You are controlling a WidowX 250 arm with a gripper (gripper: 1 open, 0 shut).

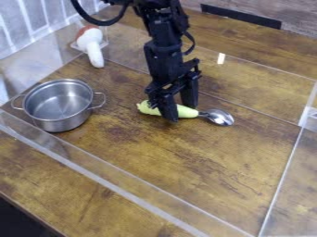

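My black gripper (173, 104) is low over the middle of the wooden table, its fingers down around a pale yellow-green elongated object (151, 109). Whether the fingers grip it is hard to tell. A silver spoon (218, 118) lies at the right end of that object, its bowl outward. The steel pot (58, 104) with two side handles stands to the left, apart from the gripper.
A white object (88, 42) with an orange part lies at the upper left, beside a clear side panel. The table (173, 185) is bare in front and to the right.
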